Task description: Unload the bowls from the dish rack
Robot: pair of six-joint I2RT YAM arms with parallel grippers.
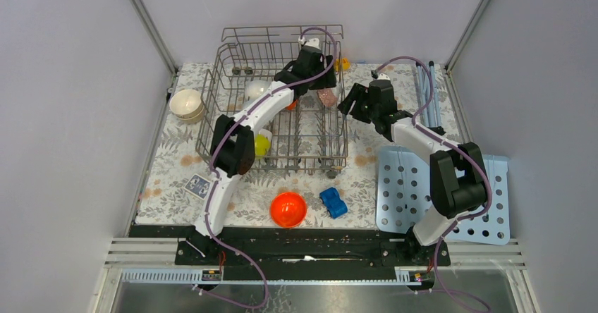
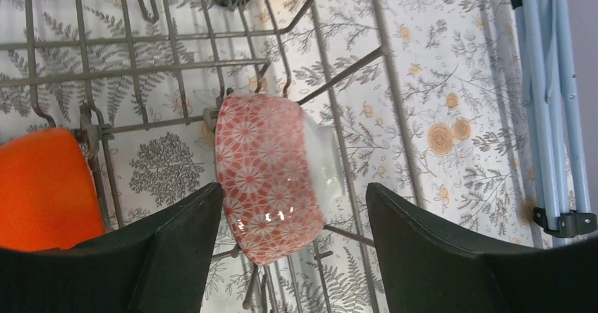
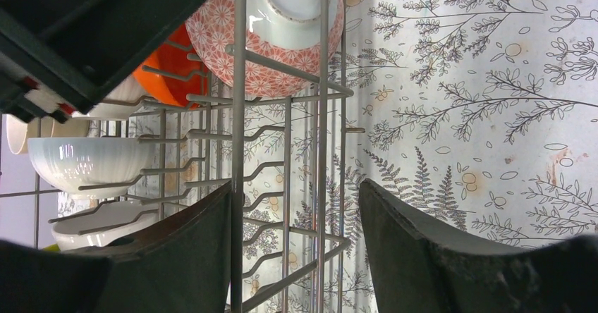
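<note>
A bowl with a red floral pattern (image 2: 264,179) leans on its side in the right part of the dish rack (image 1: 300,159). My left gripper is open above that bowl, one finger on each side in its wrist view, apparently not touching it. Outside the rack's right side, my right gripper stands open with rack wires between its fingers. An orange bowl (image 2: 46,189) is racked left of the patterned one. White bowls (image 3: 92,161) stand farther left, and a yellow-green piece (image 1: 261,145) sits in the front part.
Cream bowls (image 1: 186,103) are stacked on the table left of the rack. In front lie an orange-red bowl (image 1: 288,209) and a blue object (image 1: 333,203). Light blue perforated panels (image 1: 403,186) lie at right, with blue rods (image 1: 427,91) behind. Tall wires separate my right gripper from the patterned bowl.
</note>
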